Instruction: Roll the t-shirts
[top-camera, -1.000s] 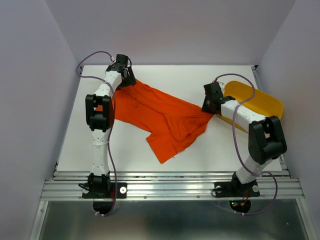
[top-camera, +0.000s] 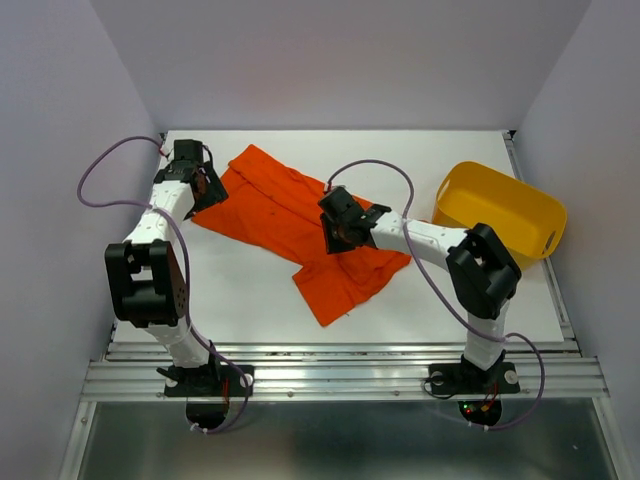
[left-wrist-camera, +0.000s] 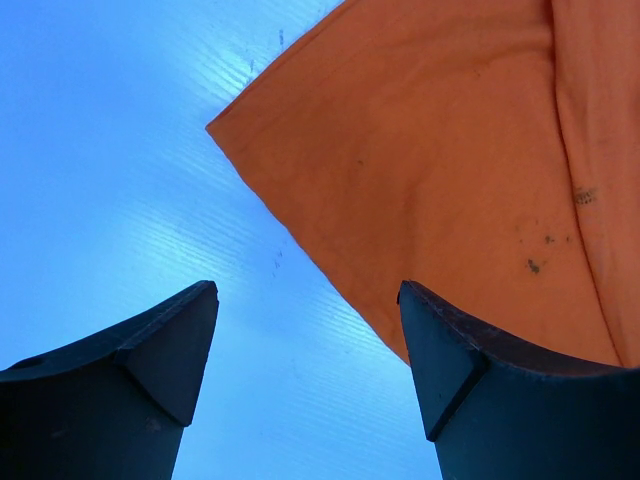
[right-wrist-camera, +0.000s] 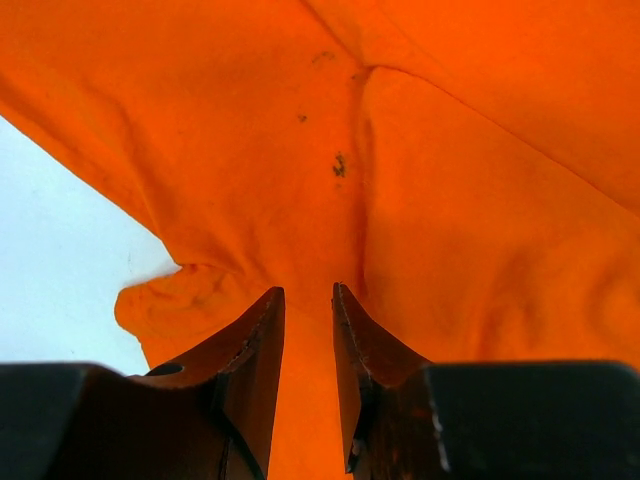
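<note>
An orange t-shirt (top-camera: 283, 228) lies across the table, its long body running from upper left to lower right, with a sleeve-like flap toward the front. Lengthwise fold lines cross the cloth. Over the shirt's left end, my left gripper is open, with a corner of the orange cloth (left-wrist-camera: 330, 170) beyond its fingers. My right gripper hovers over the middle of the shirt, fingertips a small gap apart. In the right wrist view a fold edge of the shirt (right-wrist-camera: 365, 190) runs beyond the fingertips, and cloth shows between them.
A yellow bin (top-camera: 500, 210) stands at the right of the table, close to the right arm. Bare white table (top-camera: 235, 310) shows at the front left and along the back. Grey walls rise on both sides.
My right gripper has moved left from the shirt's right end to its middle. My left gripper went left and toward the front over the shirt's left end. The shirt looks unmoved.
</note>
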